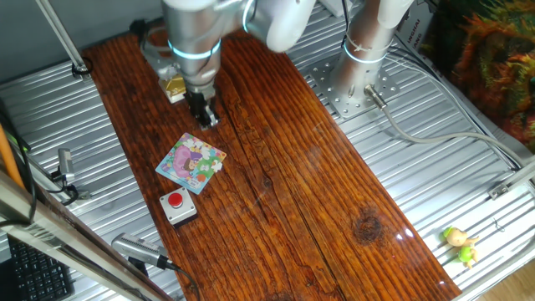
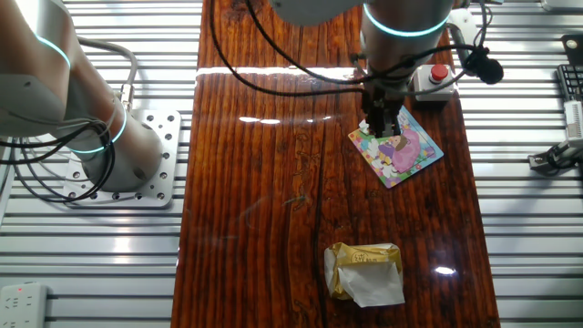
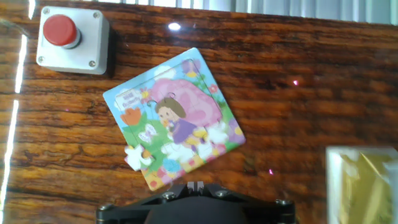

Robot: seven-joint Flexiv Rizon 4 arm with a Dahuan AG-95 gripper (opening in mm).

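Observation:
A square picture puzzle (image 3: 177, 118) lies flat on the wooden table, showing a girl with pink butterfly wings. One loose-looking piece (image 3: 138, 157), mostly white, pokes out past the board's edge in the wrist view; how it sits against the board I cannot tell. My gripper points down close to the puzzle's lower corner in that view. Its two fingertips meet, and nothing shows between them. From exterior view 1, the gripper (image 1: 207, 124) appears just beyond the puzzle (image 1: 191, 163). Exterior view 2 has the gripper (image 2: 383, 128) overlapping part of the puzzle (image 2: 401, 155).
Beside the puzzle stands a white box with a red button (image 3: 60, 31). A gold and white packet (image 2: 364, 273) rests on the table on the puzzle's other side. Bare wood (image 1: 284, 201) stretches across the table's middle. Cables (image 2: 301, 91) hang along the arm.

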